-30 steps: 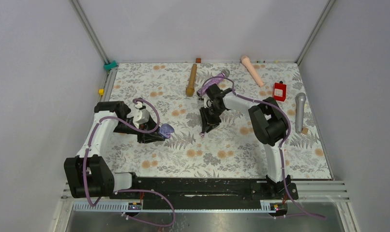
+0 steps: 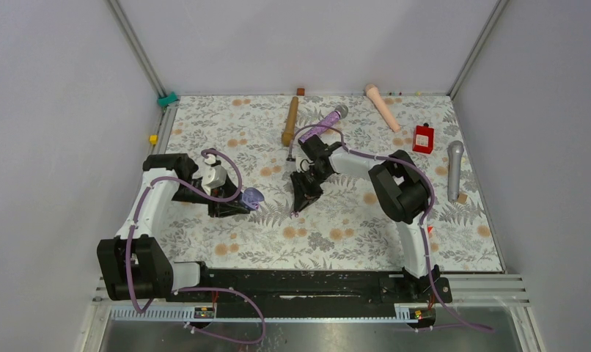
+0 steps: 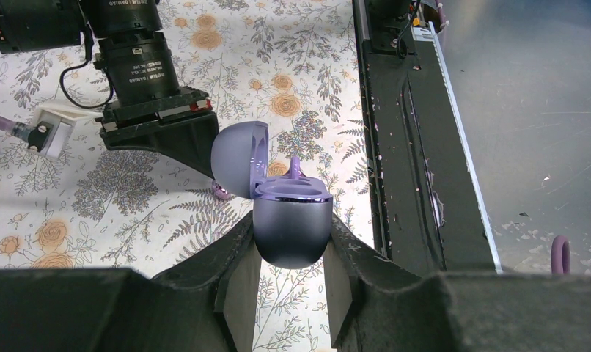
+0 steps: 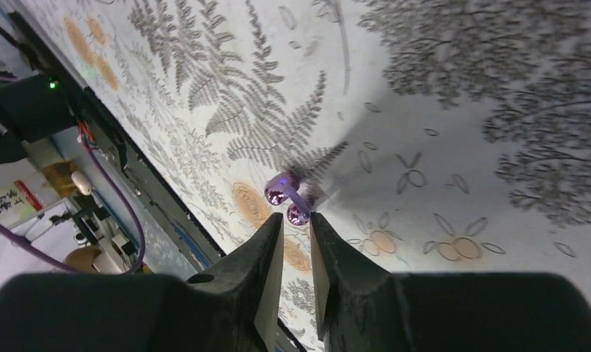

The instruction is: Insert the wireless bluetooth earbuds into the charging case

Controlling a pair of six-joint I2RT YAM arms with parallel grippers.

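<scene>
The purple charging case is clasped in my left gripper, its lid standing open to one side. A small purple piece rises from inside it; I cannot tell whether that is an earbud. In the top view, the case is at the left gripper's tip. To its right is my right gripper, pointing toward the front edge. A shiny purple earbud, two round ends joined by a thin band, sits at the tips of the right gripper, apparently pinched there. In the left wrist view, the earbud shows beside the case.
Toward the back lie a brown-gold microphone, a purple one and a peach one. A red box and a grey microphone are at the right. The front middle of the patterned table is clear.
My right gripper has moved left and slightly toward the front, nearer the case, and the earbud has travelled with it. The left arm and case have stayed still.
</scene>
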